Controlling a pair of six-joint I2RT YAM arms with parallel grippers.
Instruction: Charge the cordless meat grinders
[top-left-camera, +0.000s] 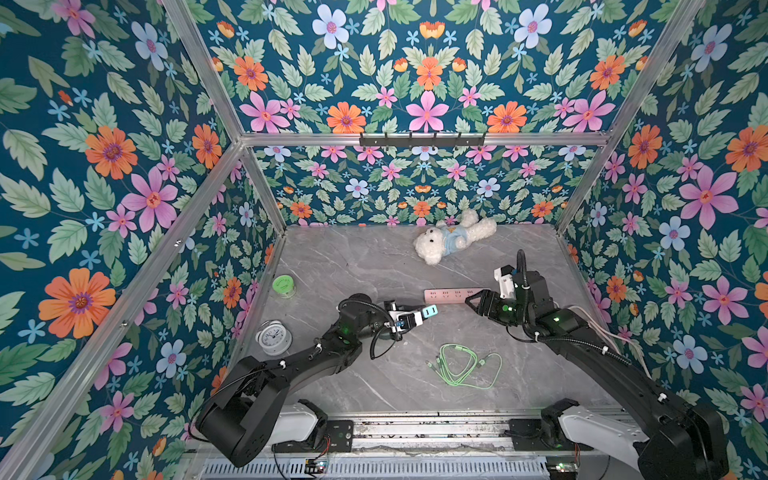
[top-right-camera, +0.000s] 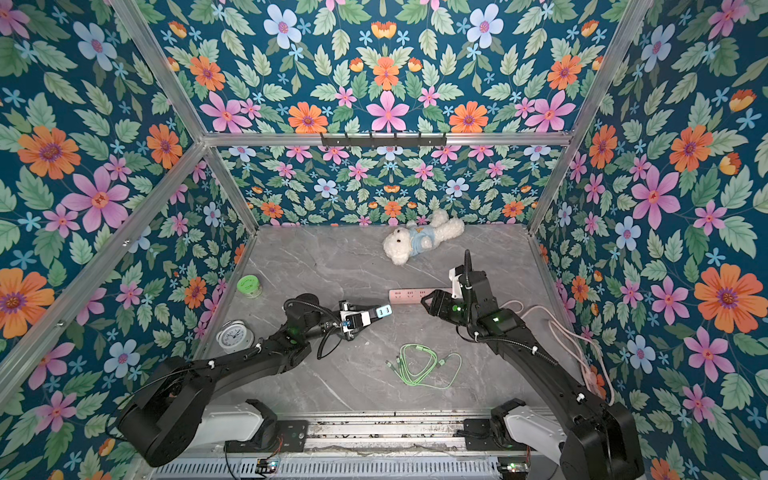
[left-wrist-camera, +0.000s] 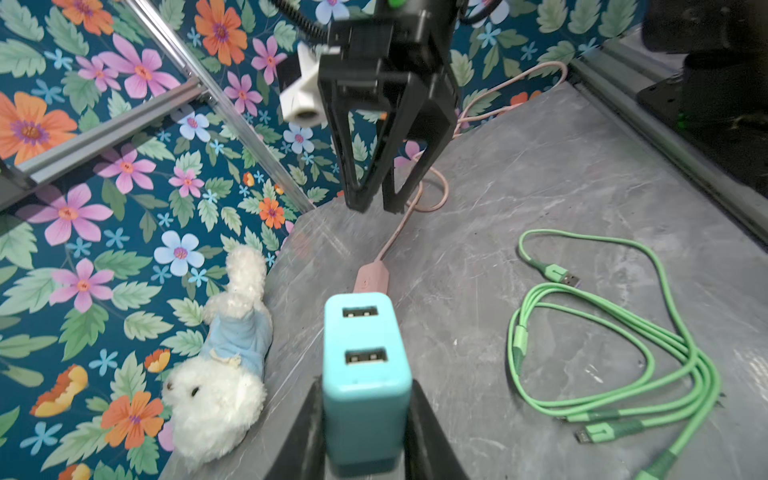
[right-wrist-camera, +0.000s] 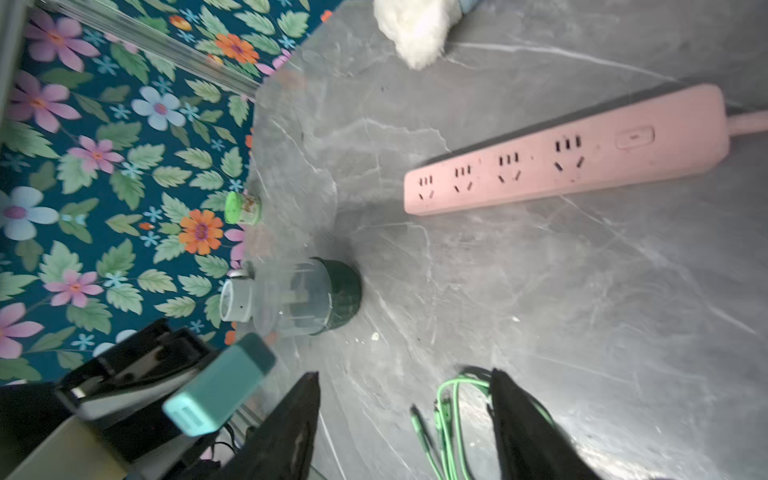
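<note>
A turquoise charger block (left-wrist-camera: 365, 376) with two USB ports facing the camera sits between my left gripper's fingers; the left gripper (top-left-camera: 417, 317) holds it above the table. My right gripper is open and empty, over the right part of the pink power strip (top-left-camera: 449, 296) in the top left view. In the right wrist view the strip's sockets (right-wrist-camera: 509, 166) are bare. Coiled green USB cables (top-left-camera: 457, 366) lie on the front middle of the table. A clear container with a dark end (right-wrist-camera: 320, 294) shows in the right wrist view, perhaps a grinder.
A white plush toy (top-left-camera: 452, 237) lies at the back. On the left are a green-topped cup (top-left-camera: 283, 285) and a round white clock (top-left-camera: 274, 337). The strip's pink cord (top-right-camera: 560, 320) runs to the right wall. Grey table stays clear around the cables.
</note>
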